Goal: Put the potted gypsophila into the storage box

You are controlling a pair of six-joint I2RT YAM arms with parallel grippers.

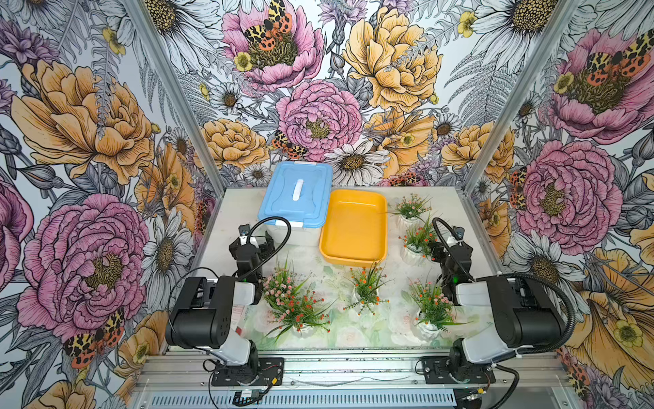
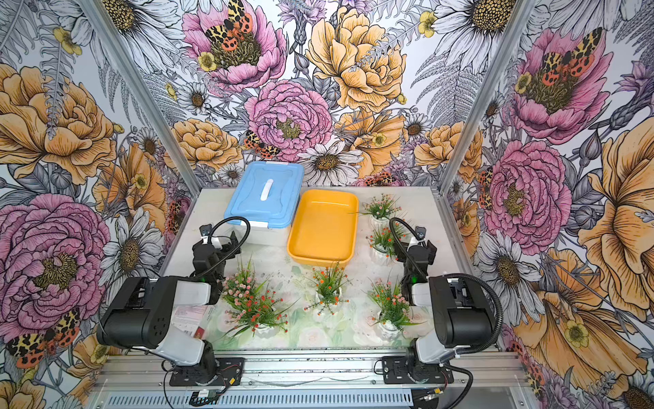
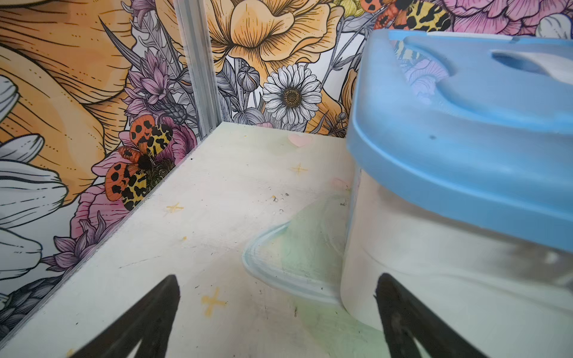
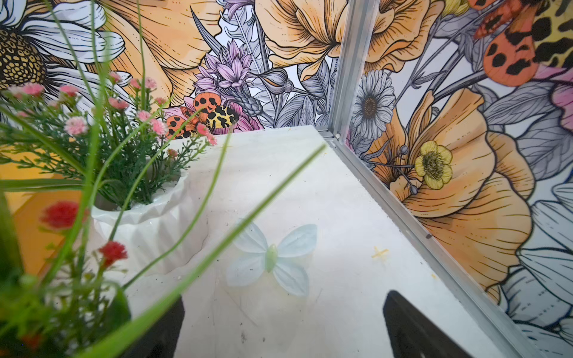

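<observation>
Several potted gypsophila stand on the table, all in white pots. At the front left are a pink one (image 1: 278, 285) and a red one (image 1: 299, 312) close together; a red one (image 1: 366, 283) sits at front centre and another (image 1: 432, 304) at front right. Two more, one with pink flowers (image 4: 143, 113), are beside the right edge of the empty orange bin (image 1: 353, 228). My left gripper is open and empty, facing the blue-lidded clear box (image 3: 453, 274). Open and empty too, my right gripper has leaves reaching in front of it from the left.
The blue lid (image 2: 264, 193) is on the clear box, left of the orange bin. Bare table (image 3: 238, 191) lies left of that box. Along the right side runs a metal frame edge (image 4: 417, 226) with the printed wall beyond.
</observation>
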